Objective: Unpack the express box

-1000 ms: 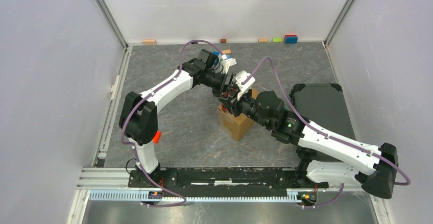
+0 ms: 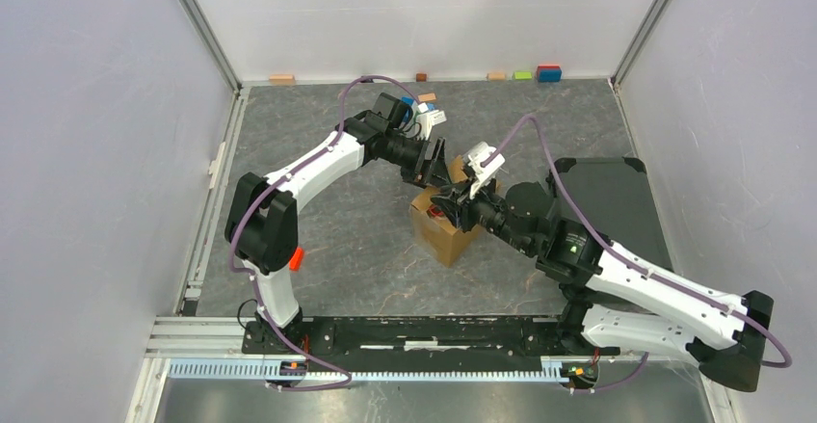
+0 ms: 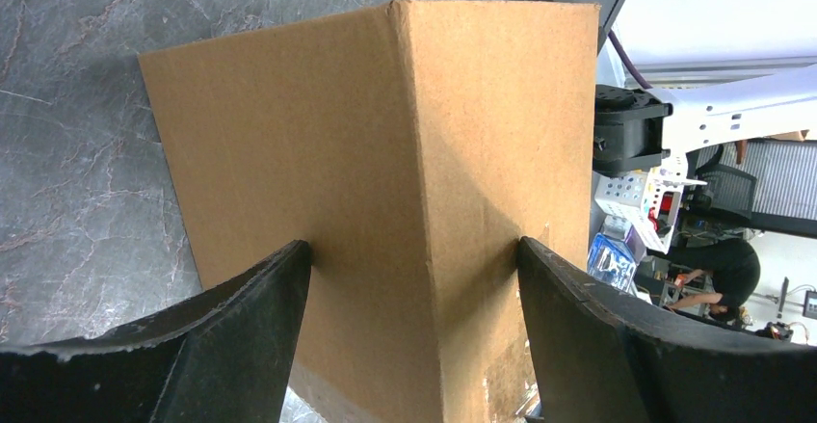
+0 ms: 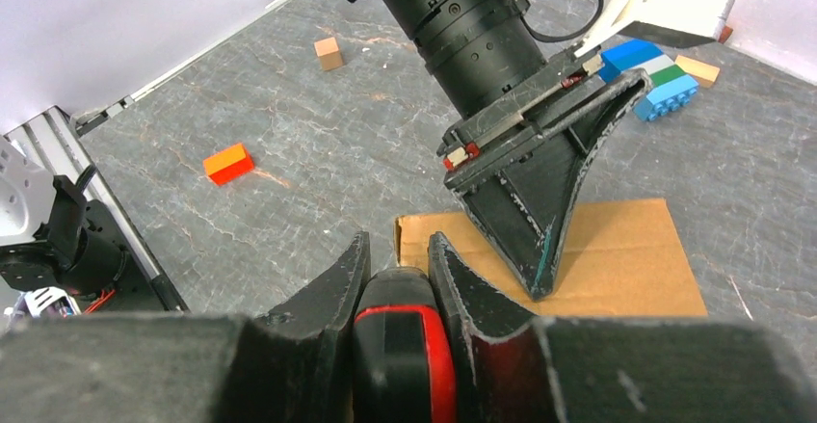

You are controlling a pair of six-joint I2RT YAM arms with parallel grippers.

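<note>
The cardboard express box (image 2: 445, 242) stands mid-table beneath both grippers. In the left wrist view its corner and two faces (image 3: 279, 144) lie between the spread fingers of my open left gripper, which also appears over the box's cardboard flap (image 4: 626, 259) in the right wrist view. My right gripper is shut on a black and red object (image 4: 438, 365), low in its wrist view. From above, both grippers crowd over the box top, hiding much of it.
A dark grey pad (image 2: 607, 211) lies at the right. An orange block (image 4: 227, 163) sits on the left. Blue, green and wooden blocks (image 4: 663, 95) lie at the back. The floor left of the box is mostly clear.
My right gripper and arm have shifted to the right and slightly toward the front over the box. The left arm and the box look still.
</note>
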